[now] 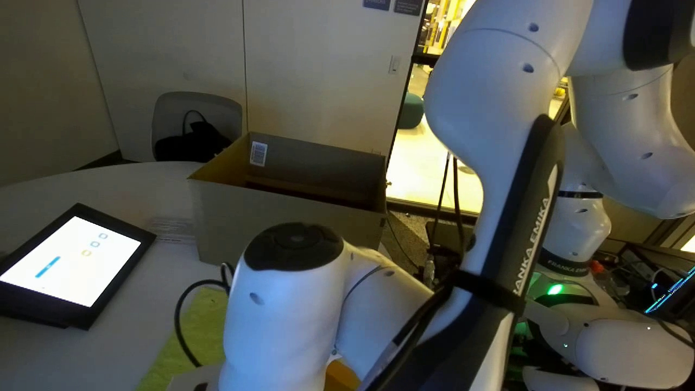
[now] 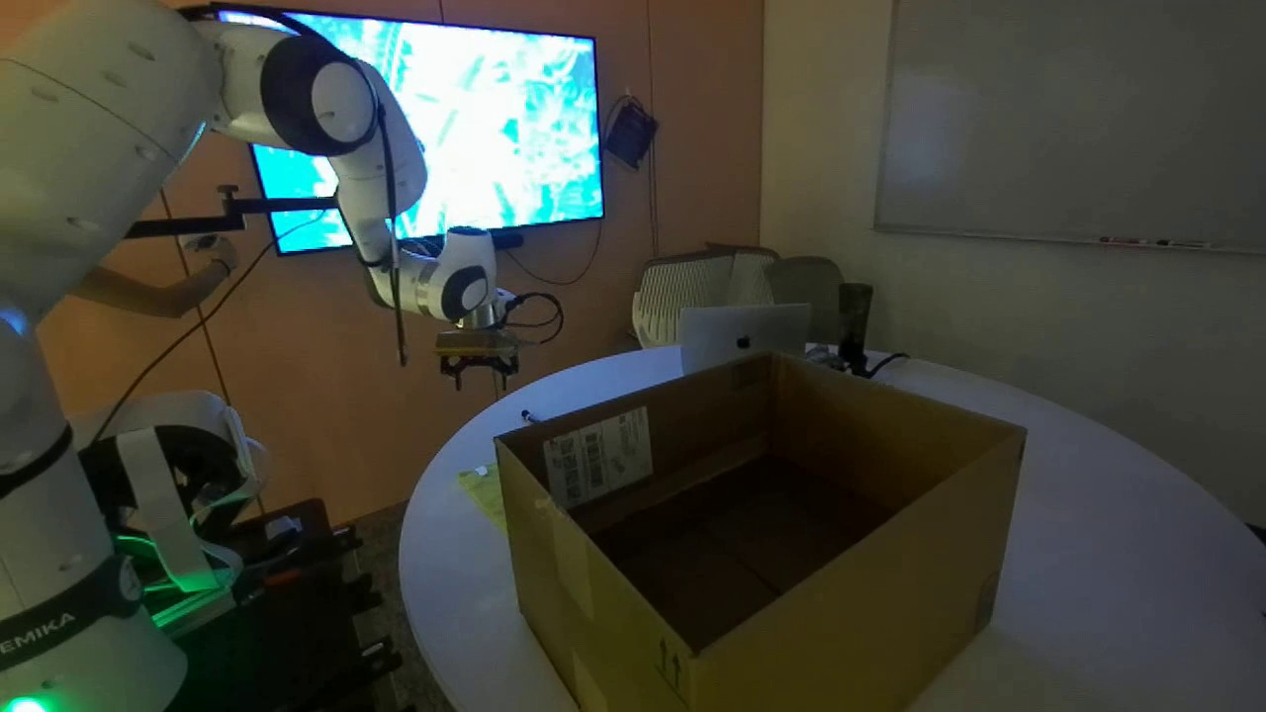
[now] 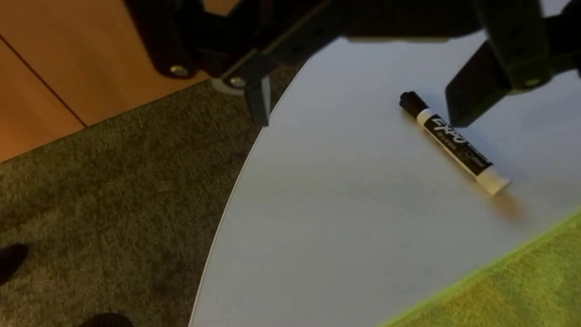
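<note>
In the wrist view a black-and-white Expo marker [image 3: 456, 142] lies on the white round table, its black cap pointing away from the green cloth. My gripper is open above the table, its fingers wide apart with nothing between them. The marker is partly between the fingers' reach and just beside the right finger [image 3: 476, 87], below it. In exterior view 2 the gripper [image 2: 480, 380] hangs over the table's far left side, behind the box. Exterior view 1 does not show the fingers; the arm hides that area.
A large open cardboard box [image 2: 831, 593] stands on the table and looks empty. The green cloth [image 3: 523, 283] lies near the marker. A tablet [image 1: 75, 260] and a laptop [image 2: 745, 333] are also on the table. The table edge [image 3: 228, 201] runs close to the gripper.
</note>
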